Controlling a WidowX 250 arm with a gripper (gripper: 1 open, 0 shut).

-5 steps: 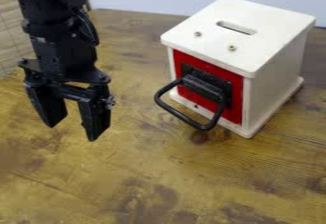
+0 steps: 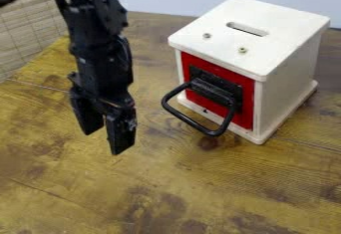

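Note:
A black robot gripper hangs open over the wooden table at the left, its fingers pointing down with nothing seen between them. To its right stands a white wooden box with a slot and two small bolts on top. The box's red front panel carries a black bracket with a black loop handle that sticks out toward the gripper. The gripper is apart from the handle.
The wooden table is bare in front and around the box. A woven mat is at the back left, and a pale wall is behind.
The gripper has shifted a little to the right and turned, so its fingers appear closer together from this view. The box and handle have not moved.

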